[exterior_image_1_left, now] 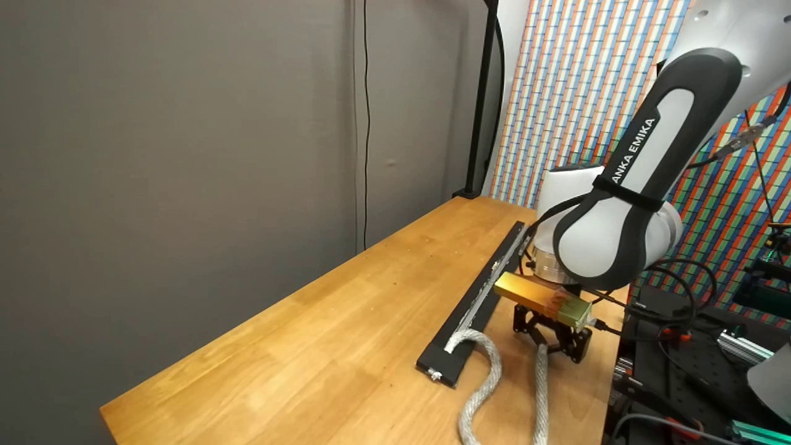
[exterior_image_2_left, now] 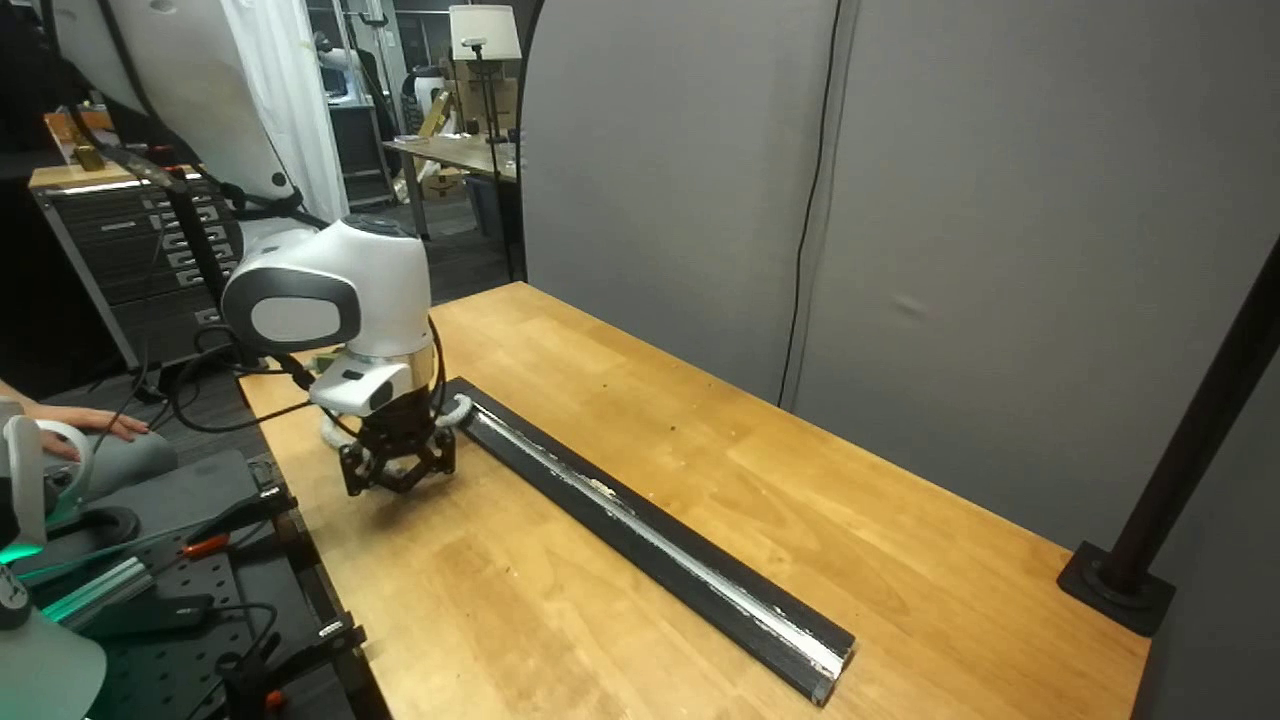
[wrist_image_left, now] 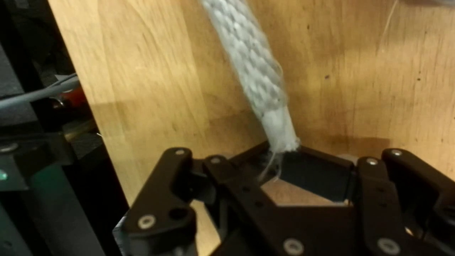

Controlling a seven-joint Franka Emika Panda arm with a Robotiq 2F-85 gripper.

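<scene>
A grey-white braided rope (exterior_image_1_left: 541,393) lies on the wooden table, one end at the black channel and its free end at my gripper (exterior_image_1_left: 547,344). In the wrist view, the rope (wrist_image_left: 251,59) runs down to a pale, frayed end right at the joined fingertips of the gripper. The fingers (wrist_image_left: 317,172) are shut. Loose threads hang over them, and no rope thickness shows between the tips. Low over the table, the gripper (exterior_image_2_left: 398,485) also appears in the second exterior view, where the arm mostly hides the rope.
A long black channel (exterior_image_2_left: 708,606) with a silvery strip lies along the table (exterior_image_1_left: 334,334). Free table space stretches beyond it toward the grey wall. Beside the near table edge are a dark cart (exterior_image_2_left: 156,624) and cables.
</scene>
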